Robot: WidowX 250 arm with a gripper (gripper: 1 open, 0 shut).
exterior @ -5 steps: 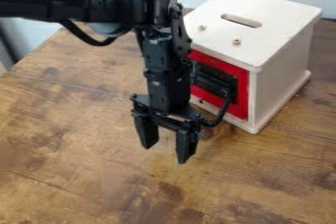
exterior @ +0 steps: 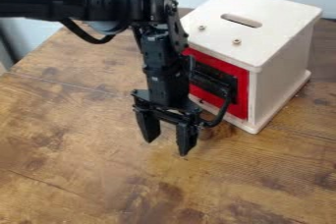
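My black gripper [exterior: 167, 135] points down over the wooden table, open, with bare tabletop visible between and below its two fingers. Behind it and to the right stands a pale wooden box [exterior: 273, 85] with a slot in its top and two small knobs. The box's red front panel [exterior: 239, 110] is partly hidden by the arm.
The wooden tabletop [exterior: 92, 169] is clear in front and to the left. A white wall runs behind, and the table's back edge shows at the upper left.
Since a second ago the gripper has risen slightly. The box has not moved.
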